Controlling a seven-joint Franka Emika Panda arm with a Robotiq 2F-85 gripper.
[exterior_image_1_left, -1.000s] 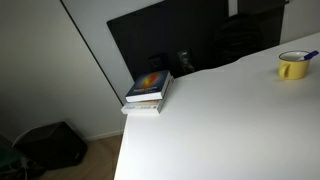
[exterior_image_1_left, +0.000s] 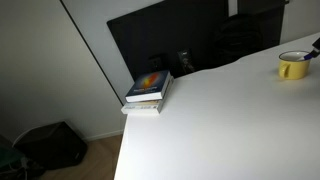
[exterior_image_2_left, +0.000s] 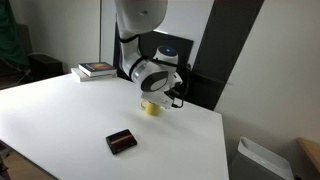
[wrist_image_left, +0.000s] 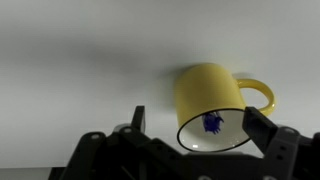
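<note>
A yellow mug (exterior_image_1_left: 293, 68) stands on the white table, and a pen with a blue-purple end (exterior_image_1_left: 309, 55) leans out over its rim. From the wrist view, the mug (wrist_image_left: 205, 88) opens toward my gripper, its handle on the right. The pen's blue-purple (wrist_image_left: 212, 122) end shows within the mug's opening. My fingers are spread wide with nothing between the fingertips, one on each side of the mug's opening. In exterior view 2 the gripper (exterior_image_2_left: 163, 100) is low beside the mug (exterior_image_2_left: 151, 108), partly covering it. Exact clearance to the pen cannot be judged.
Stacked books (exterior_image_1_left: 147, 91) lie at the table's far left corner. A dark box-like object (exterior_image_2_left: 121, 141) sits near the front edge. Beyond the table stands a white bin (exterior_image_2_left: 262, 160). Most of the white tabletop (exterior_image_1_left: 215, 125) is clear.
A dark fingertip of my gripper has come into exterior view 1 from the right edge, beside the pen. Mug and books have not moved.
</note>
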